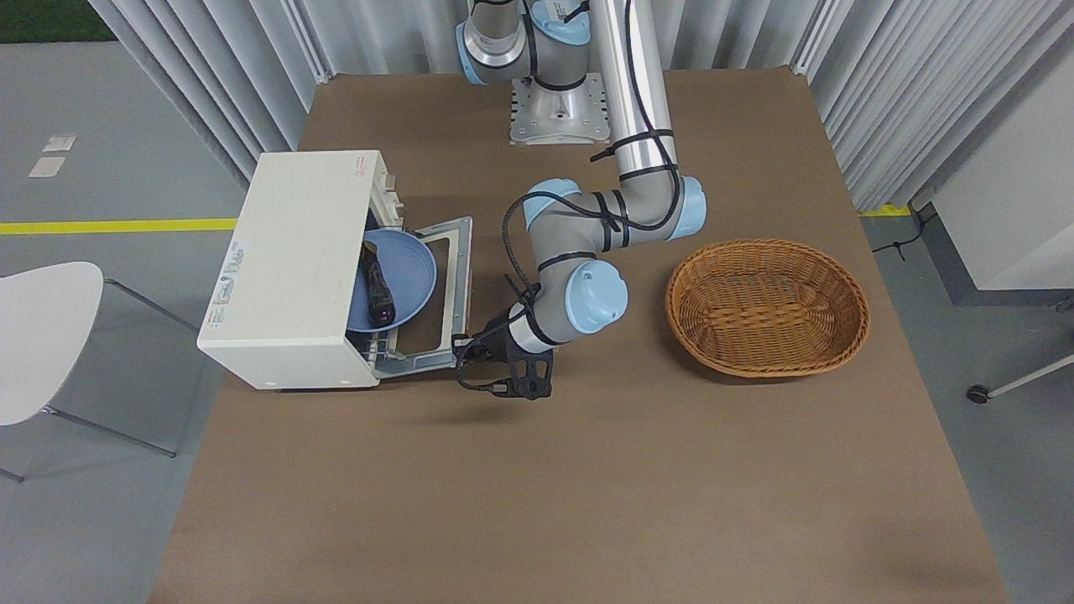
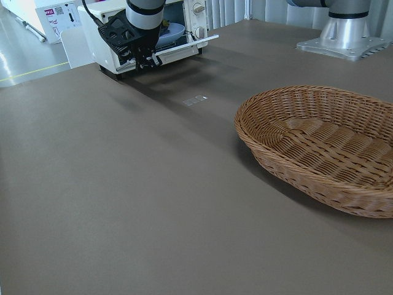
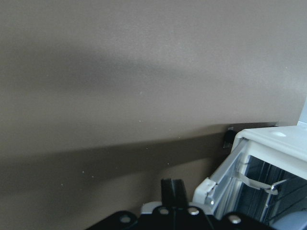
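Observation:
The white toaster oven [image 1: 282, 262] stands at the table's left, its glass door [image 1: 458, 282] folded down. A dark eggplant [image 1: 377, 292] lies on a blue plate [image 1: 408, 262] on the pulled-out rack inside. My gripper [image 2: 147, 60] is at the front edge of the door; in the wrist view its dark fingertips [image 3: 172, 189] sit against the door's rim, and whether they are shut or holding it is hard to tell.
A wicker basket [image 1: 767, 307] stands at the right of the table [image 1: 604, 483]. The near part of the table is clear. The robot's base is at the back.

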